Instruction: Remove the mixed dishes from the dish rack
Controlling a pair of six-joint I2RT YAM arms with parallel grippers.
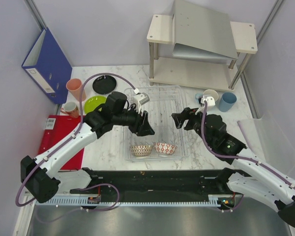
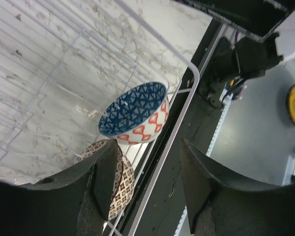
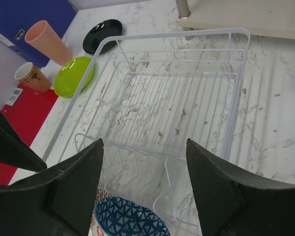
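Note:
Two patterned bowls stand at the front of the wire dish rack (image 1: 185, 147): a brown-and-white one (image 1: 141, 150) on the left and a red-and-white one (image 1: 164, 148), blue inside, on the right. Above the rack my left gripper (image 1: 145, 129) is open. In the left wrist view its left finger (image 2: 101, 182) overlaps the brown bowl (image 2: 124, 196) in the picture; whether they touch I cannot tell. The red-and-white bowl (image 2: 150, 127) shows beyond. At the rack's right side my right gripper (image 1: 179, 118) hangs open, with nothing between its fingers.
A green plate (image 1: 94, 103), black plate (image 1: 104, 84), pink cup (image 1: 75, 89) and patterned mug (image 1: 70, 109) stand left of the rack. A blue cup (image 1: 227, 102) and white cup (image 1: 211, 95) stand right. The shelf (image 1: 194, 73) is behind.

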